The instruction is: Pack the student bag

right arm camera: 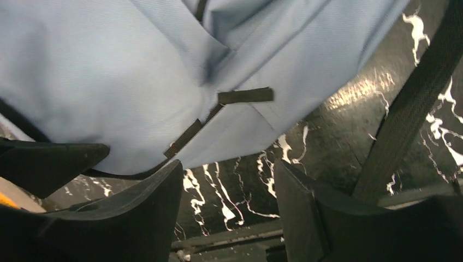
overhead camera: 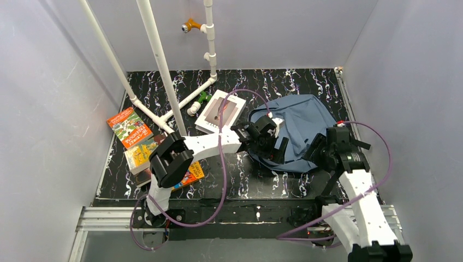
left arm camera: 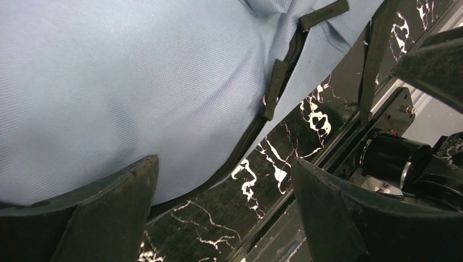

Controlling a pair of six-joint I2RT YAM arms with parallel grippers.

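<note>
A blue-grey cloth bag [overhead camera: 297, 117] with a dark zipper edge lies flat at the right of the counter. Above its front left part hangs my left gripper [overhead camera: 280, 151], fingers apart. In the left wrist view the bag's zipper edge [left arm camera: 252, 131] runs between the spread fingers, and nothing is gripped. My right gripper [overhead camera: 311, 154] is open over the bag's front right part. Its view shows a dark zipper tab [right arm camera: 245, 95] ahead of the empty fingers, and the left gripper's dark finger [right arm camera: 60, 158] at the left.
A white book [overhead camera: 220, 112] lies left of the bag. Farther left are an orange-red book [overhead camera: 130, 127] and several others, partly hidden by the left arm. White pipes [overhead camera: 164, 71] rise at the back left. A black strap [right arm camera: 407, 109] lies right of the bag.
</note>
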